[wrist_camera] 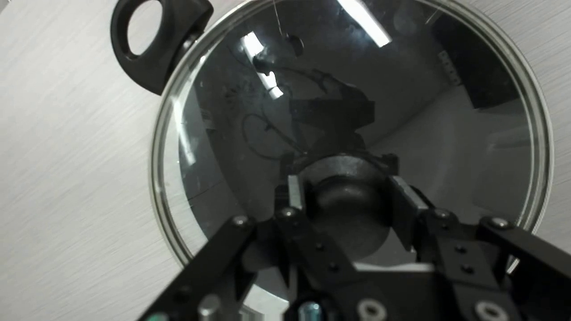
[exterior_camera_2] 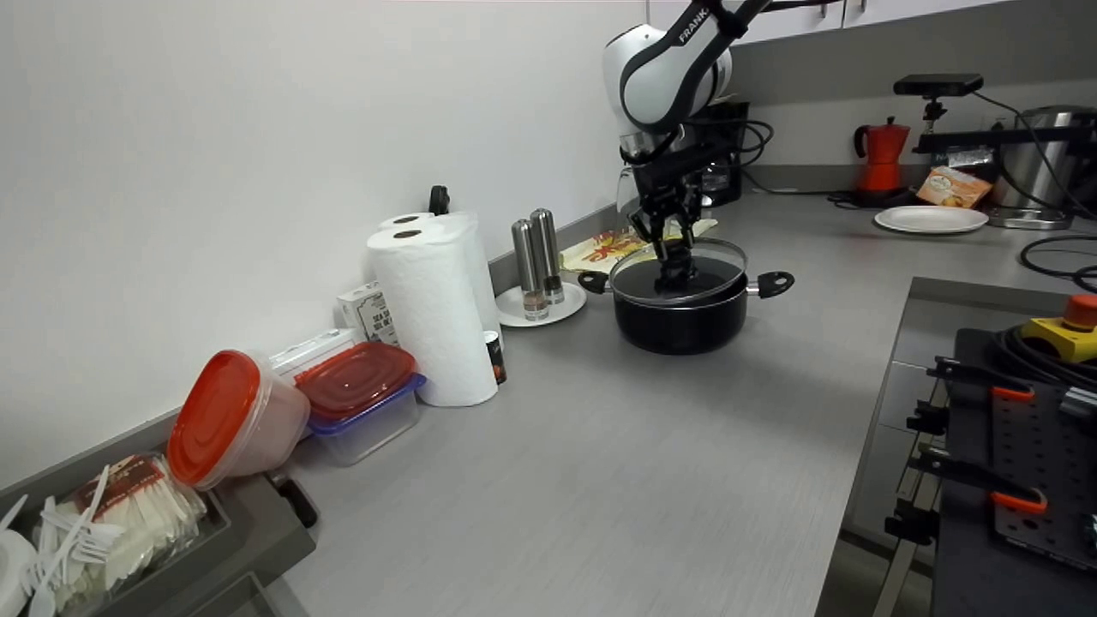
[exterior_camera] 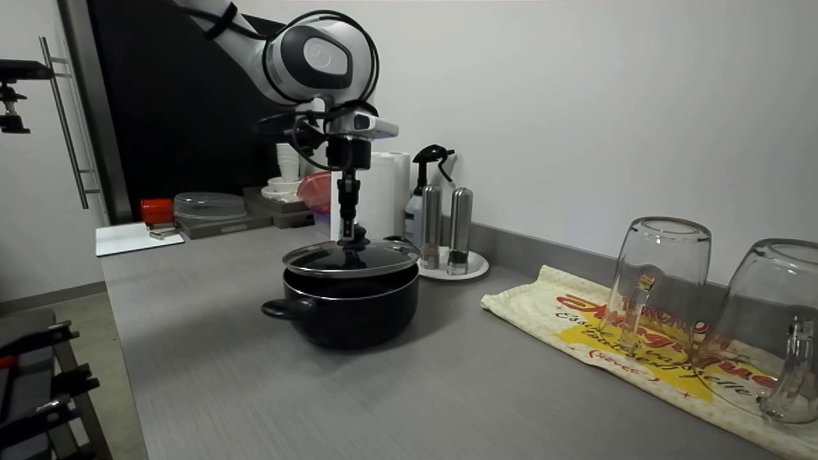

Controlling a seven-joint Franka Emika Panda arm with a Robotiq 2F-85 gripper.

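My gripper is shut on the black knob (wrist_camera: 348, 219) of a glass lid, one finger on each side. The lid (exterior_camera: 322, 260), clear with a metal rim, hangs slightly above the black pot (exterior_camera: 356, 321); a dark gap shows between them in exterior view 1. It lies over nearly the whole opening and looks slightly tilted. In exterior view 2 the pot (exterior_camera_2: 681, 327) stands on the counter, its two handles sticking out to either side. Seen from the wrist, the lid (wrist_camera: 444, 160) covers the pot and one pot handle (wrist_camera: 160, 45) shows beyond its rim.
Behind the pot, two metal grinders (exterior_camera: 460, 230) stand on a white plate (exterior_camera: 477, 267). Paper towel rolls (exterior_camera_2: 437, 319) and plastic containers (exterior_camera_2: 360, 406) line the wall. Glass mugs (exterior_camera: 663, 268) rest upside down on a printed cloth (exterior_camera: 529, 295). The counter in front is clear.
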